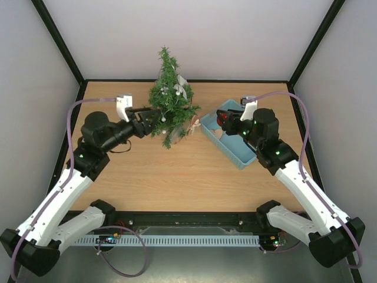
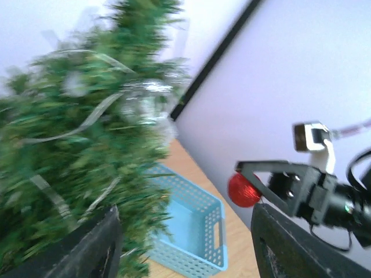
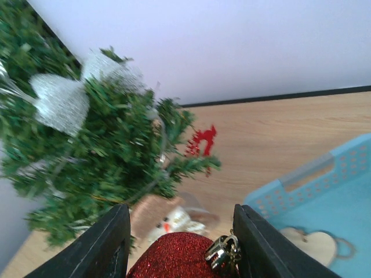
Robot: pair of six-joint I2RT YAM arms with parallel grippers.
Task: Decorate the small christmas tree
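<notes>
The small green Christmas tree (image 1: pixel 169 103) stands at the back middle, with silver bows and white balls on it. A shiny red ball (image 3: pixel 174 258) with a gold cap sits between the fingers of my right gripper (image 1: pixel 220 119), which is shut on it above the bin's left end. My left gripper (image 1: pixel 152 119) is at the tree's left side; its fingers (image 2: pixel 278 246) are apart, with nothing held between them. Branches fill the left part of the left wrist view, close to the left finger. In the right wrist view, a silver bow (image 3: pixel 61 103) shows on the tree.
A blue bin (image 1: pixel 238 154) stands to the right of the tree, with a wooden heart ornament (image 3: pixel 313 246) inside. A red ornament (image 3: pixel 201 141) hangs from a branch on the tree's right side. The front of the table (image 1: pixel 171 183) is clear.
</notes>
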